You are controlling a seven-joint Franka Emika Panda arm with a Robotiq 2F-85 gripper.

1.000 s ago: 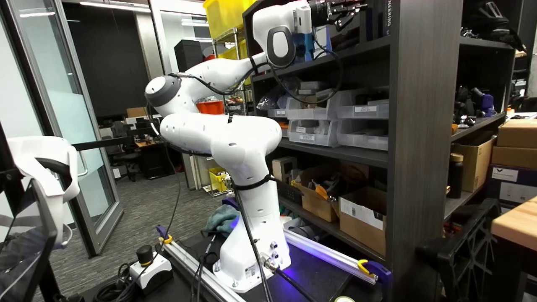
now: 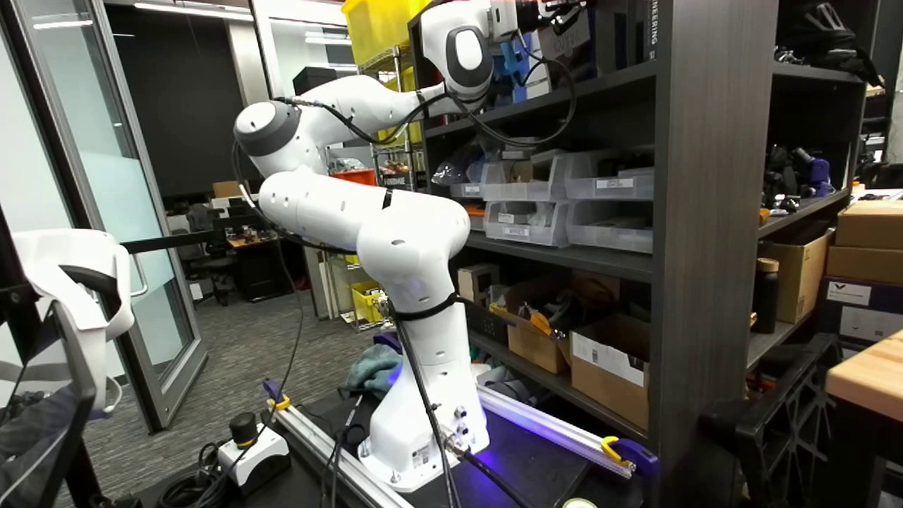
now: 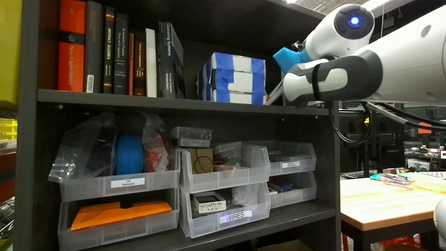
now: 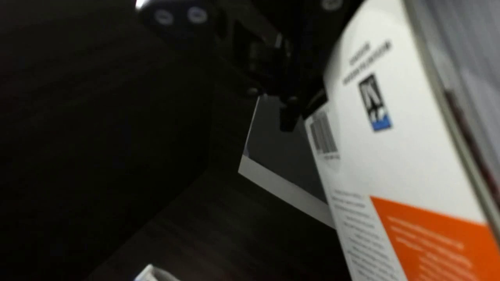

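My gripper [image 2: 560,10] is at the upper shelf, at the top edge of exterior view 1. A grey book [image 2: 568,35] with pale lettering sits tilted just below its fingers. In the wrist view, the dark fingers [image 4: 288,119] overlap a tilted dark grey book [image 4: 281,145] with a pale lower edge. A white book [image 4: 361,154] with a barcode and an orange panel stands close on the right. The gripper seems closed on a book, though the contact is dark and partly hidden. Exterior view 2 hides the fingertips behind the white arm.
A blue-and-white striped box [image 3: 238,81] is on the same shelf, left of the arm. Further left stand several upright books [image 3: 121,54]. Clear plastic bins [image 3: 225,180] fill the shelf below. The shelf's side panel [image 2: 707,254] rises right of the arm.
The gripper has drawn back to the left and slightly up in exterior view 1. Its fingers looked spread before. The grey book's face now shows tilted below them.
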